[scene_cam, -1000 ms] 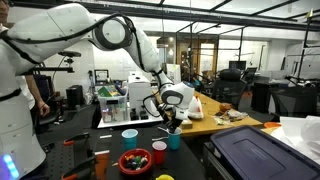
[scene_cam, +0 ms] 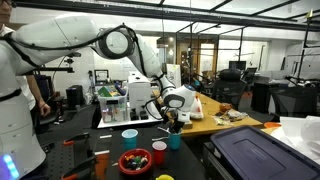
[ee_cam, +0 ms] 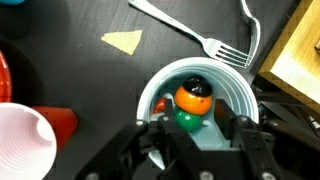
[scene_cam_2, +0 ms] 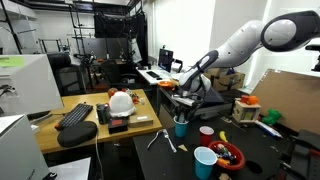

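Observation:
Over the mouth of a teal cup (ee_cam: pixel 165 82) hangs my gripper, its fingers apart in the wrist view. Inside the cup lie an orange-and-black ball-like thing (ee_cam: pixel 192 98) and a green one (ee_cam: pixel 188 121), along with some red. Those contents show between and ahead of the fingers, with no sign of being gripped. The same cup (scene_cam: pixel 174 142) stands upright on the dark table in exterior view 1, the gripper (scene_cam: pixel 178 126) just above its rim. Exterior view 2 also has the cup (scene_cam_2: pixel 181 129) below the hand; its contents are hidden there.
Close by stand a red cup (scene_cam: pixel 159 153), a blue cup (scene_cam: pixel 130 138) and a red bowl (scene_cam: pixel 133 163) with small things in it. A fork (ee_cam: pixel 190 33) and a yellow piece (ee_cam: pixel 122 41) lie near the teal cup. A wooden desk (scene_cam_2: pixel 140 126) borders the dark table.
The hand has shifted slightly downward and to the right above the teal cup in exterior view 1. The cups and bowl have stayed in place.

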